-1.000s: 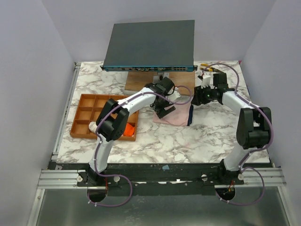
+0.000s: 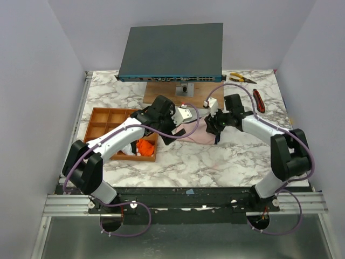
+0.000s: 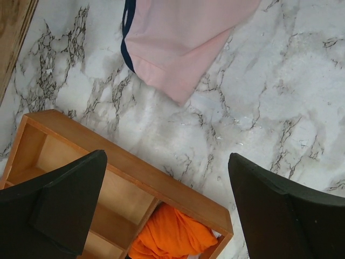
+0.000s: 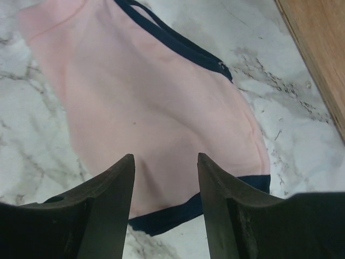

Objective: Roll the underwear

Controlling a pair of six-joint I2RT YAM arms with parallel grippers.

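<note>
The pink underwear (image 2: 199, 132) with dark navy trim lies spread on the marble table between my two arms. In the left wrist view one corner of the underwear (image 3: 167, 54) is at the top, apart from my open left gripper, whose fingers have nothing between them. My right gripper hovers over the cloth's right part, its fingers apart. In the right wrist view the underwear (image 4: 145, 113) lies beneath them, a navy-edged leg opening (image 4: 168, 218) near the fingertips and a navy band (image 4: 178, 46) farther off. No cloth shows gripped there.
A wooden compartment box (image 2: 97, 129) stands on the left, with an orange cloth (image 2: 145, 147) inside. A wooden board (image 2: 205, 96) lies behind the underwear. Pliers (image 2: 242, 78) and a red-black tool (image 2: 259, 101) rest at the back right. The front table is clear.
My left gripper has moved left and toward the front, off the underwear to beside the box. My right gripper has shifted left, from beside the underwear to above its right part.
</note>
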